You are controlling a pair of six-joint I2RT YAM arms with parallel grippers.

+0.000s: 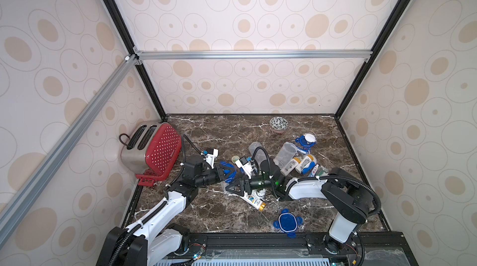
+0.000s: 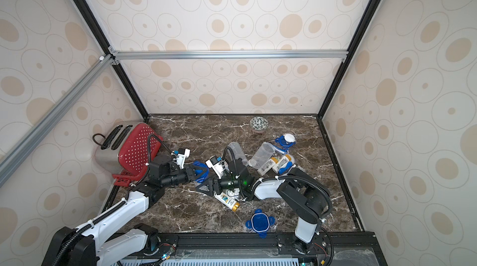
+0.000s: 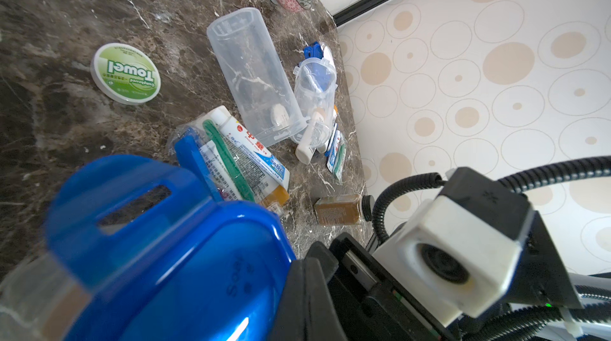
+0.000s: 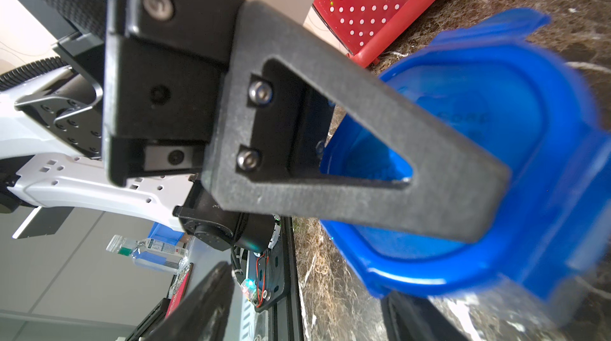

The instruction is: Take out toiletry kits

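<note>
A blue lid (image 3: 191,271) marked "Soap", with fold-out flaps, is tilted up off the table in both wrist views. My left gripper is shut at its rim; in the right wrist view one of its dark fingers (image 4: 382,201) lies across the lid's face, and the other is hidden. A clear container (image 3: 38,296) shows blurred below. Close by, my right gripper stands part open with nothing visible between its fingers. A bagged toiletry kit (image 3: 235,156), with toothpaste and a green item, lies beyond the lid.
A round "Towel" tin (image 3: 127,73), clear box (image 3: 254,73) and brown bottle (image 3: 338,209) lie behind. Another blue lid (image 1: 288,221) sits at the front, the toaster (image 1: 151,151) at left. Bottles (image 1: 305,163) crowd the right. The front-left table is bare.
</note>
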